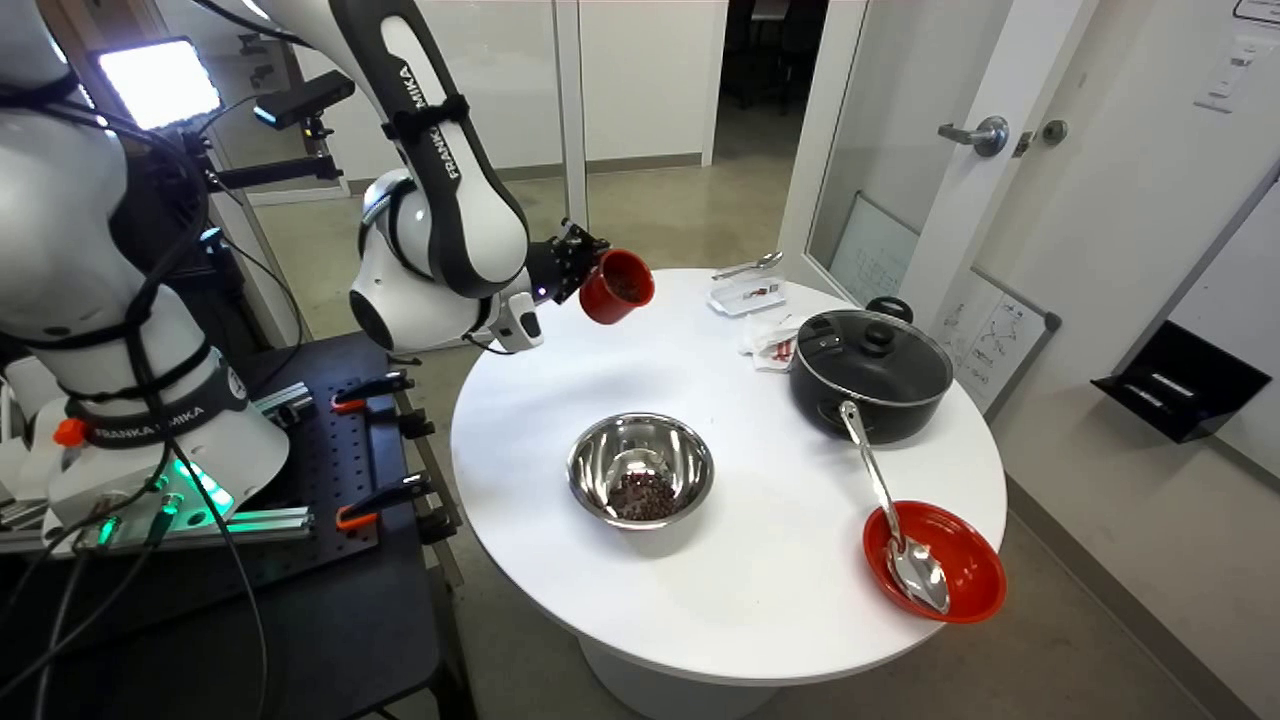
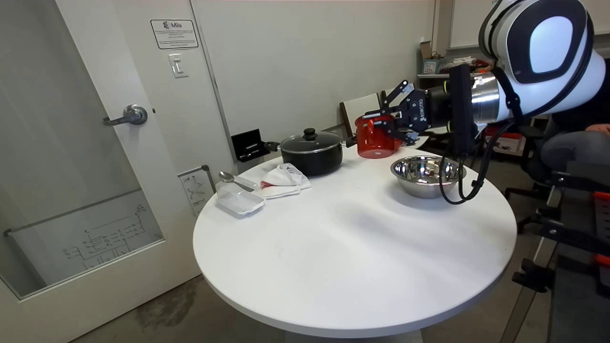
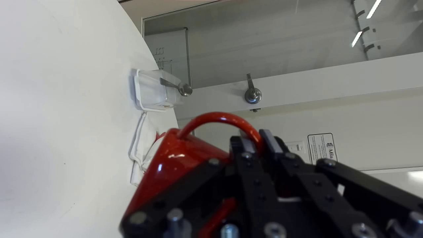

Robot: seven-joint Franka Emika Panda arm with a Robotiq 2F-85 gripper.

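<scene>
A red mug (image 1: 617, 288) is held in the air over the table's far left side, tilted so that its mouth faces away from the arm. My gripper is shut on the mug's curved handle (image 3: 222, 117), which passes between the fingertips in the wrist view. Something dark shows inside the mug, too small to make out. A steel bowl (image 1: 639, 470) stands upright on the table with small dark brown pieces (image 1: 642, 496) in its bottom. The mug is apart from the bowl, farther back in exterior view 1.
On the white table (image 1: 528, 480) stand a lidded black pot (image 1: 872, 372) and a red bowl (image 1: 966, 564) with a large spoon (image 1: 918, 574) in it. A clear container (image 2: 240, 197) with a spoon across it lies beside a white cloth (image 2: 284, 180). Much of the tabletop is bare.
</scene>
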